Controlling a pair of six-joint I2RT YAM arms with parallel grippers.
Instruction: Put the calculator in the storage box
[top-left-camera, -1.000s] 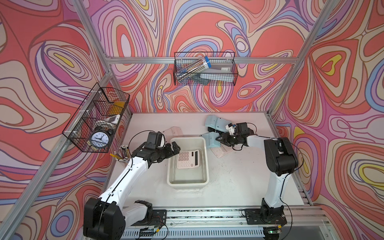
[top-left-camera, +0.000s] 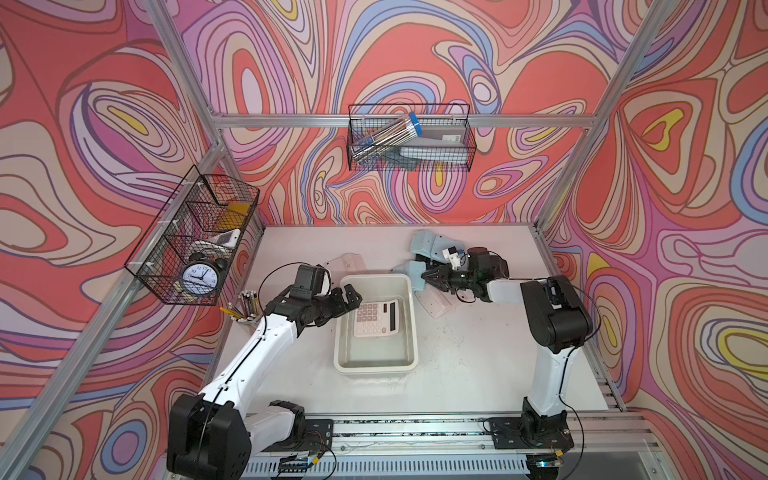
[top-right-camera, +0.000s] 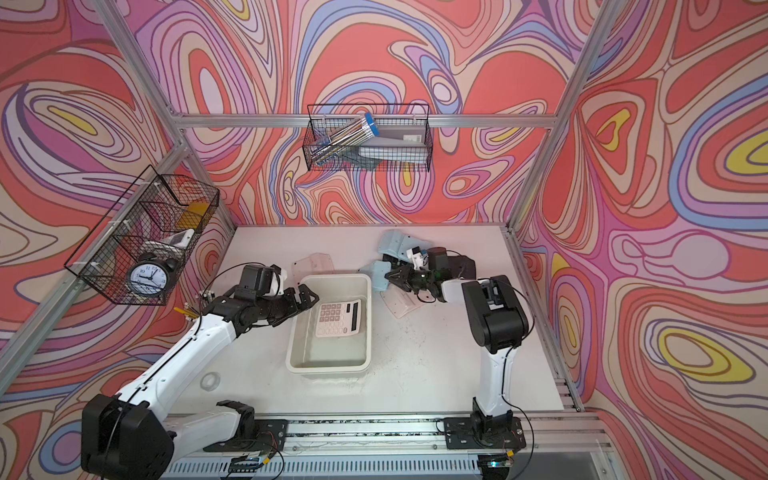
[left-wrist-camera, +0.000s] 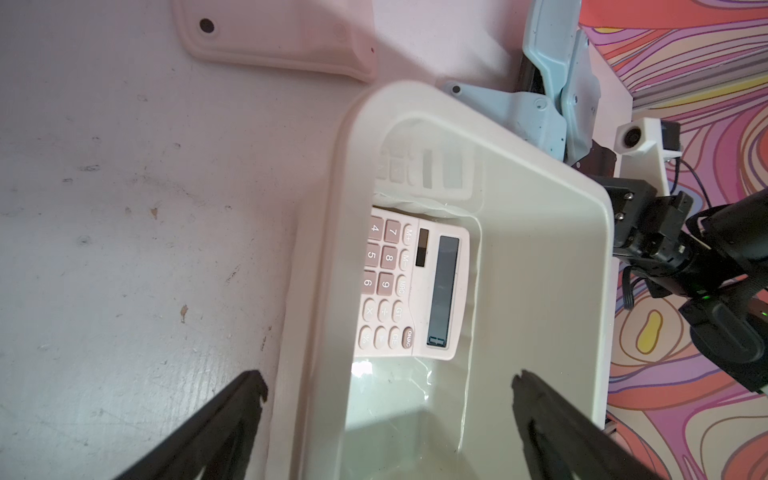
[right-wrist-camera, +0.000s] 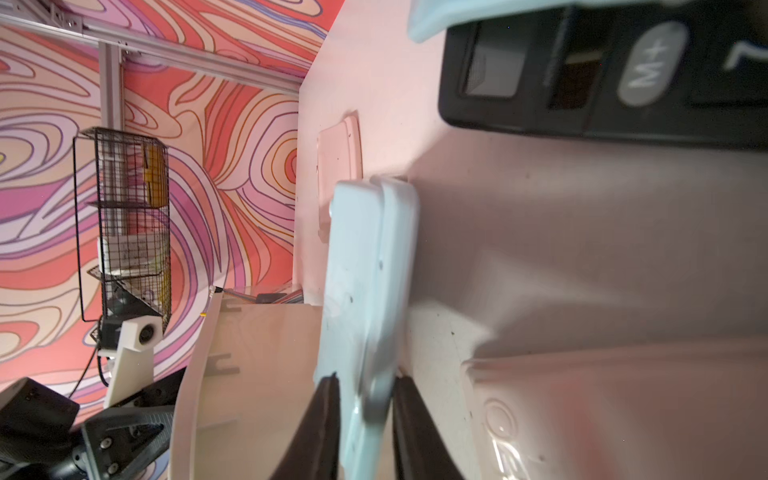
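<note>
A pink calculator (left-wrist-camera: 412, 280) with a dark display lies flat, face up, inside the cream storage box (top-left-camera: 336, 344). My left gripper stands open above the box's left wall, its fingers spread wide with nothing held. Beyond the box's right wall, my right gripper has one finger on each side of a raised light blue piece (right-wrist-camera: 372, 264); whether it grips the piece I cannot tell. A black calculator (right-wrist-camera: 576, 72) also shows on the table close to the right gripper, partly under another light blue piece (top-left-camera: 436, 244).
Pink flat pieces lie behind the box (top-left-camera: 348, 262) and beside its right wall (top-left-camera: 436, 302). A pen holder (top-left-camera: 246, 305) stands by the left arm. Wire baskets hang left (top-left-camera: 192, 236) and at the back (top-left-camera: 412, 140). The front right table is clear.
The right gripper has moved left toward the box. The light blue piece at it has shifted left and looks narrower from above. The left arm and pink calculator have stayed put.
</note>
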